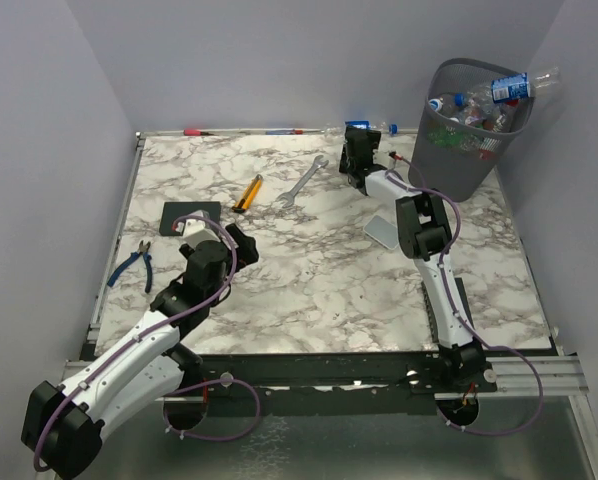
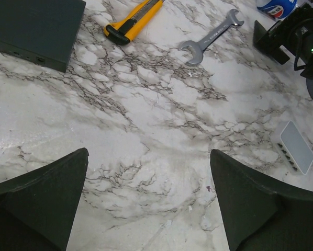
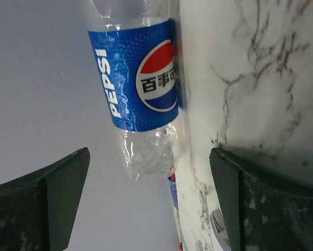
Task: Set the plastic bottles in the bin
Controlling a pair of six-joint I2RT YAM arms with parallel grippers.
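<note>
A Pepsi bottle [image 3: 133, 78] with a blue label lies at the table's back edge; in the top view it is partly behind my right gripper [image 1: 359, 140]. In the right wrist view that gripper is open, its fingers either side of the bottle's near end, which lies just beyond them. The grey mesh bin [image 1: 449, 160] at the back right holds several bottles, one [image 1: 509, 88] resting across the top. My left gripper is open over bare marble at the left, nothing between its fingers.
A wrench [image 1: 301, 183], yellow cutter [image 1: 247, 194], dark box [image 1: 174, 215], pliers [image 1: 129, 265], pale rectangular item [image 1: 381, 232] and dark pad [image 1: 429, 310] lie around. The middle of the table is clear.
</note>
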